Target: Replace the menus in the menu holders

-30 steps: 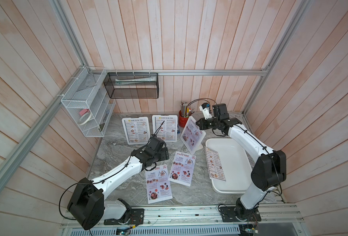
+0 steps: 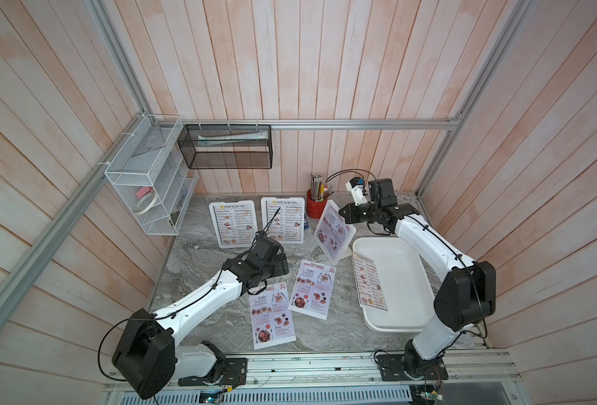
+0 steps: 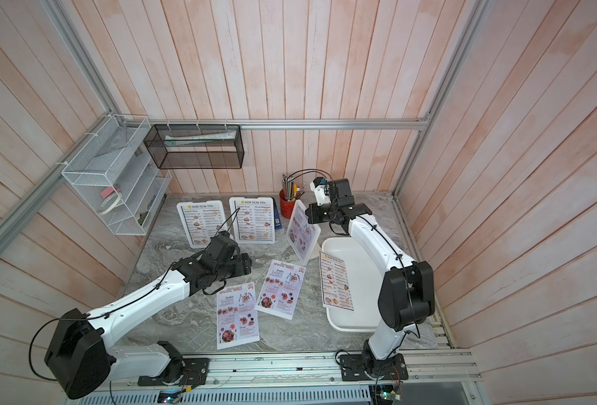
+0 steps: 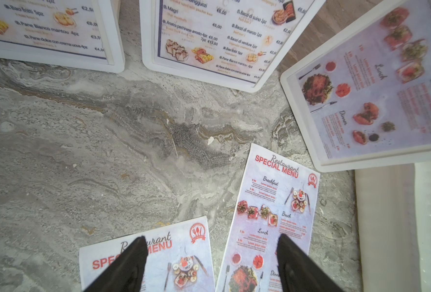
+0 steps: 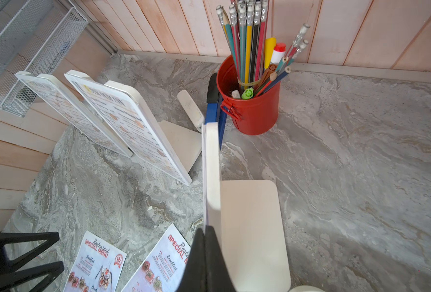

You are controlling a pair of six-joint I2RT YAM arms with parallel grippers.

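Two white menu holders, the left one (image 2: 234, 224) and the middle one (image 2: 283, 221), stand at the back with Dim Sum Inn menus. A third holder (image 2: 333, 231) stands turned at their right, with a special menu in it. My right gripper is shut at that holder's upper edge; nothing shows clearly between its fingers. Two loose special menus, one at the front (image 2: 273, 317) and one nearer the middle (image 2: 312, 290), lie flat on the table. Above them my left gripper hangs open and empty.
A white tray (image 2: 413, 287) stands at the right, a removed Dim Sum menu (image 2: 370, 282) lying over its left side. Behind the third holder is a red pencil pot (image 5: 254, 109). White wire shelves (image 2: 143, 182) and a black basket (image 2: 224, 158) hang at back left.
The third holder has shifted slightly right along with my right gripper. My left gripper has barely moved. The loose menus and tray lie as before.
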